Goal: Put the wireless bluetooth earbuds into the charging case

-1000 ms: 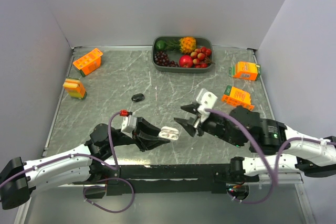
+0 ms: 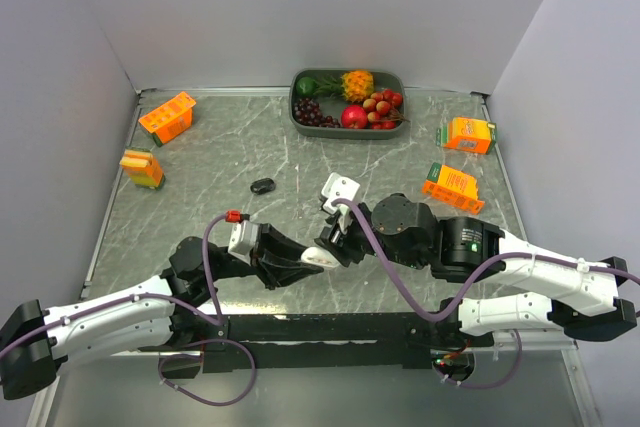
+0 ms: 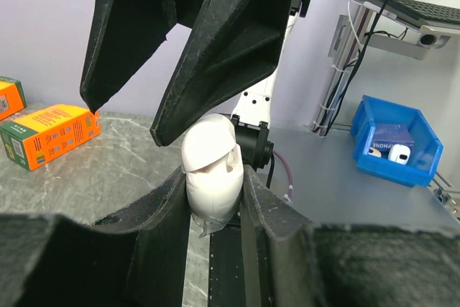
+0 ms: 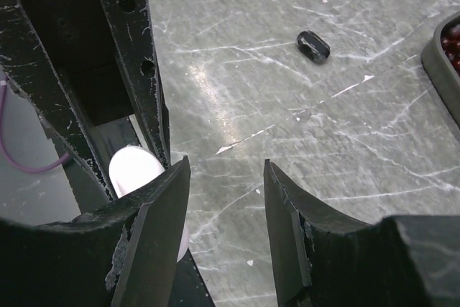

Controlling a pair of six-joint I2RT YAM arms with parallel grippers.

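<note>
The white charging case is gripped between the fingers of my left gripper, above the table's front edge. In the left wrist view its lid is tilted over the base, with a narrow gap between them. No earbud can be made out in that gap. My right gripper is open with nothing between its fingers. One of its black fingers reaches down against or very near the top of the lid. In the right wrist view the case lies outside the right gripper's gap, partly behind one finger.
A small black object lies on the marble table. The grey fruit tray stands at the back. Orange boxes sit along both sides. A blue bin is off to the side. The table's middle is largely clear.
My right gripper has come leftward to the case. The lid, wide open in the earlier top views, has swung down over the base. My left arm has stayed in place.
</note>
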